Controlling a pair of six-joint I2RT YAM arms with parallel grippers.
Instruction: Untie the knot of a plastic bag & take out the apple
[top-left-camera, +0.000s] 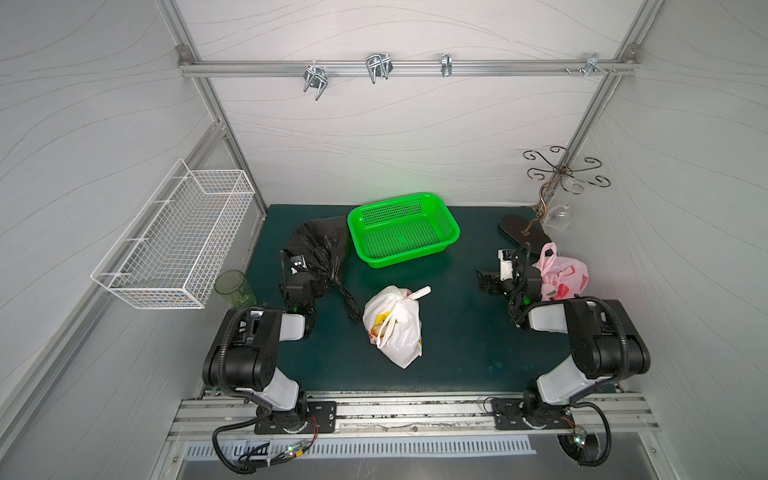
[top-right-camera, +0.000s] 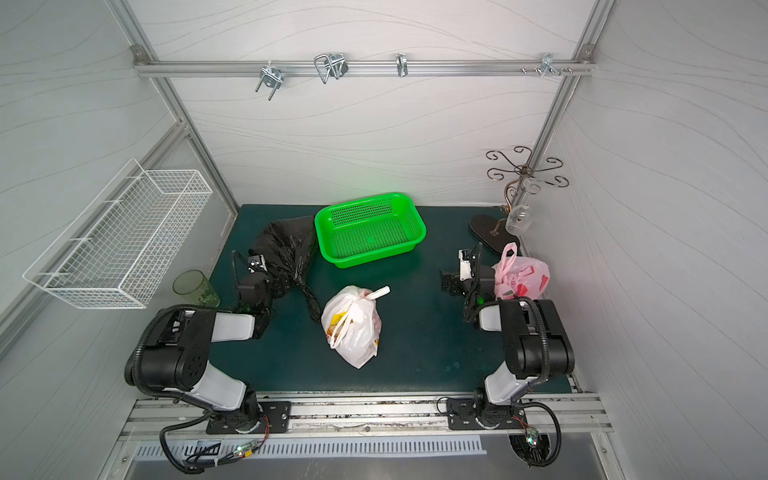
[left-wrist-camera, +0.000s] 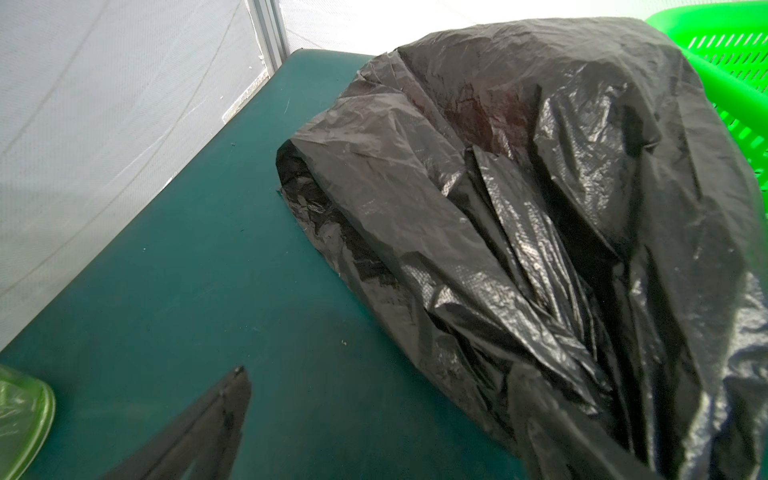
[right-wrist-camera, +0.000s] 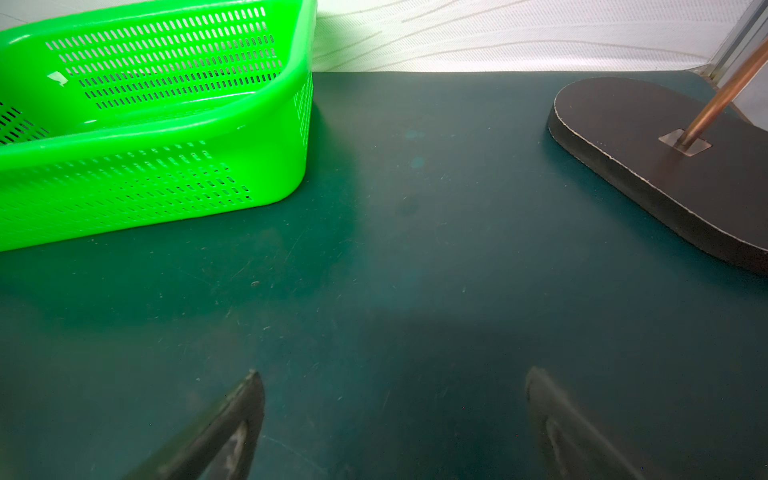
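Observation:
A white plastic bag with tied handles and something yellow showing through lies in the middle front of the table. A crumpled black bag lies at the left, close in front of my left gripper, which is open. My right gripper stands open over bare table at the right, a pink bag beside it. No apple is clearly visible.
A green basket sits at the back middle. A rack with a dark base is at back right, a green glass at left, a wire basket on the left wall. Table space is clear right of the white bag.

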